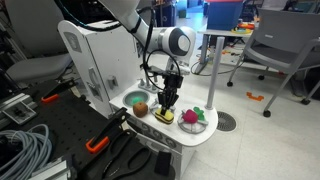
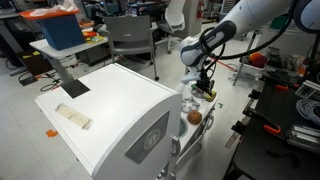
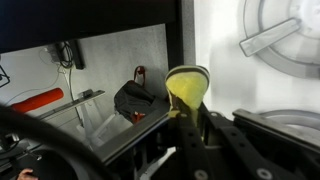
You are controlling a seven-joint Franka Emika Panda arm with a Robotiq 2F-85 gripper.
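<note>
A yellow sponge-like block [image 3: 188, 88] is pinched in my gripper, which is shut on it. In exterior view 1 the yellow block [image 1: 164, 116] shows near the front edge of the white counter [image 1: 203, 138], under the gripper [image 1: 167, 107]. The first wrist view shows the block over the counter's edge strip, with floor on one side and the white top on the other. Whether the block touches the counter, I cannot tell. In exterior view 2 the arm partly covers the yellow block [image 2: 209, 97].
To the right stands a plate [image 1: 198, 126] bearing a red item [image 1: 191, 116] and a green one. On the left are a brown round object [image 1: 141, 109] and a small sink [image 1: 134, 99] with a faucet. Black table and cables lie in front.
</note>
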